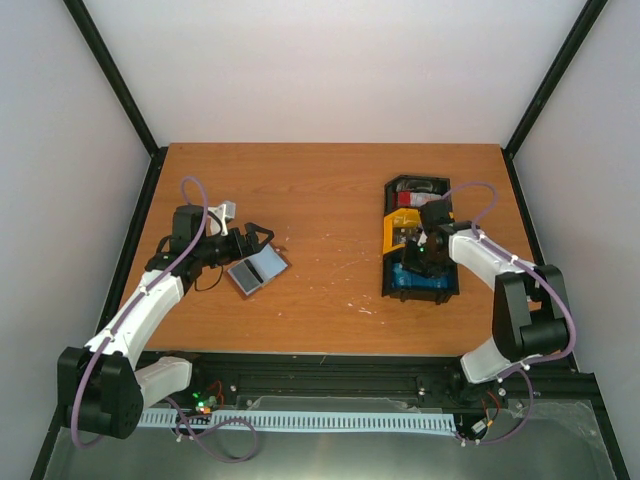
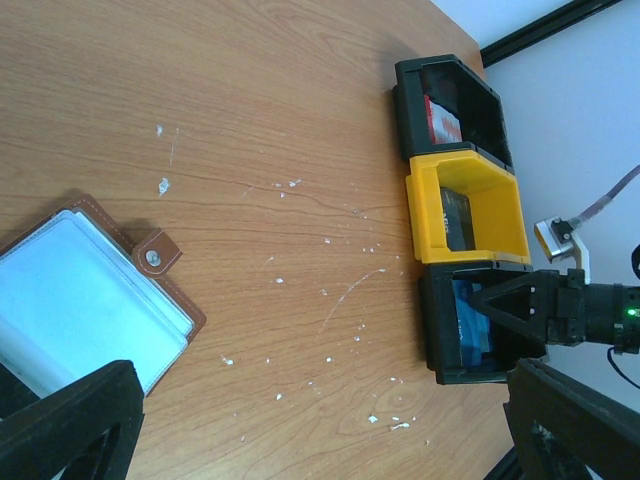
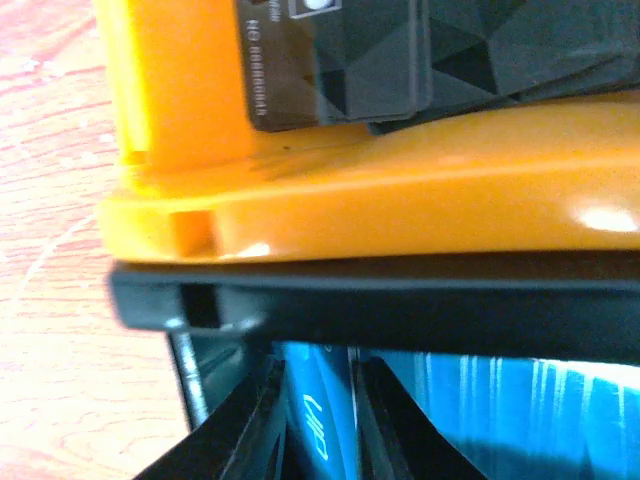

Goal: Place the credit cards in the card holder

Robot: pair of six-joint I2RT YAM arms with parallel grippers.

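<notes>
The card holder (image 2: 80, 290), brown leather with clear sleeves, lies open on the table's left part below my left gripper, which stands open and empty. On the right, three stacked-in-a-row bins hold cards: red in the black back bin (image 2: 450, 70), dark ones in the yellow bin (image 3: 420, 190), blue ones in the black front bin (image 2: 440, 365). My right gripper is down in the front bin, its fingertips close around the edge of a blue card (image 3: 315, 380); whether they grip it is unclear.
The bare wooden table (image 1: 330, 190) between holder and bins is clear apart from small white flecks. The bins stand near the table's right side, by the frame and wall.
</notes>
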